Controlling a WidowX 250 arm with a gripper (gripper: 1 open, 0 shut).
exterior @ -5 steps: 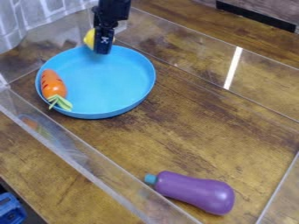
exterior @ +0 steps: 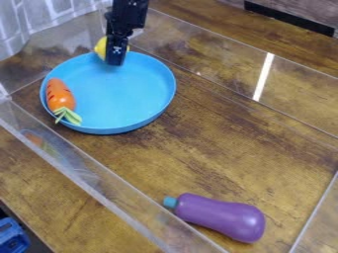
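My black gripper point(exterior: 114, 47) is at the top of the view, shut on a yellow object point(exterior: 101, 45) just over the back rim of a blue plate point(exterior: 126, 104). The yellow object is partly hidden behind the fingers. A toy carrot point(exterior: 59, 97) with green-yellow leaves lies on the left side of the plate. A purple toy eggplant point(exterior: 222, 216) lies on the wooden table at the lower right.
Clear transparent walls border the wooden table point(exterior: 199, 148). A blue object point(exterior: 8, 235) sits at the lower left corner, outside the wall. The table's middle and right are otherwise bare.
The gripper and yellow object have shifted very slightly downward, toward the plate. The carrot, plate and eggplant have not moved.
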